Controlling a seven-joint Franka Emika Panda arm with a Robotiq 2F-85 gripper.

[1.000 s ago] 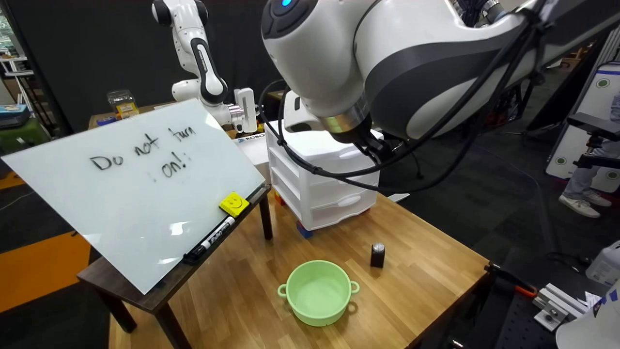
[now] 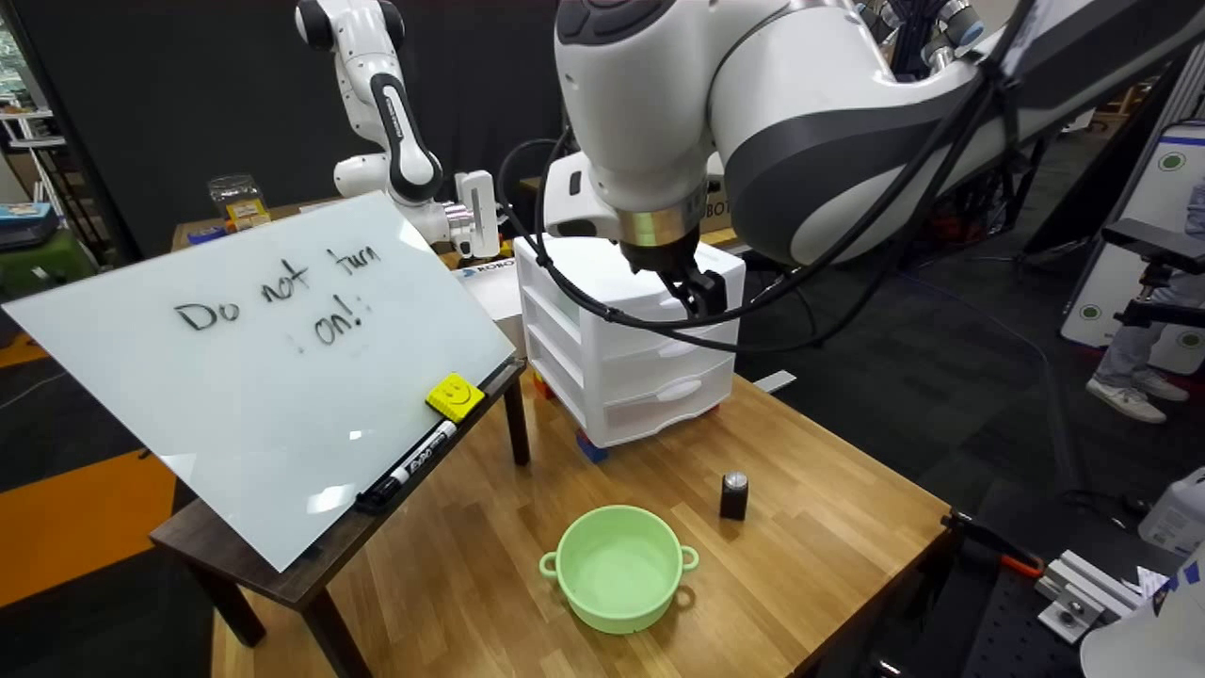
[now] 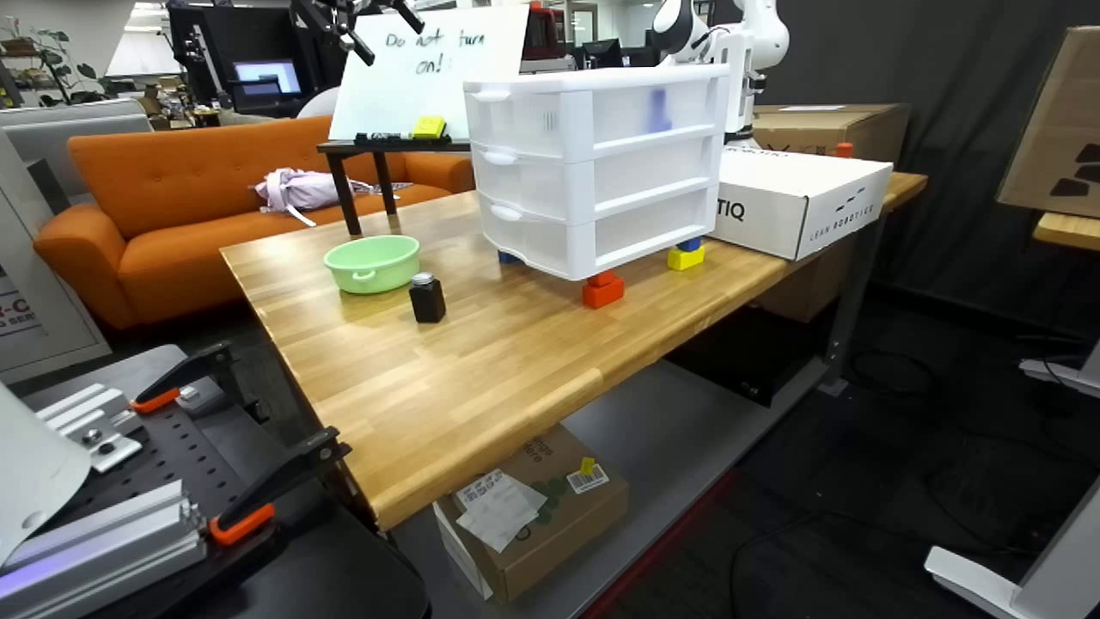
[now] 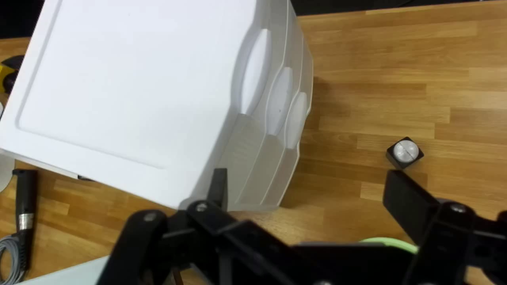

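Note:
My gripper is open above the table, its black fingers wide apart and nothing between them. In the wrist view the white drawer unit point(image 4: 128, 80) lies to the upper left, its drawer fronts facing right; all three drawers look closed. A small black shaker with a silver top point(image 4: 405, 152) stands upright on the wood, to the right. Only the rim of the light green bowl point(image 4: 392, 242) shows behind the gripper there. Exterior view 1 has the whole bowl point(image 2: 618, 565), empty, left of the shaker point(image 2: 734, 496); the gripper point(image 2: 706, 299) hangs in front of the drawers' upper part.
A whiteboard point(image 2: 282, 339) with handwriting leans on a small dark stand, holding a yellow eraser point(image 2: 455, 396) and a marker point(image 2: 421, 451). Coloured blocks point(image 3: 603, 290) sit under the drawer unit. The table's front right point(image 3: 412, 413) is clear. A white box point(image 3: 799, 196) stands behind.
My arm has shifted and its wrist has turned to point more straight down, the gripper moving slightly left in exterior view 1. Bowl, shaker and drawers have stayed put.

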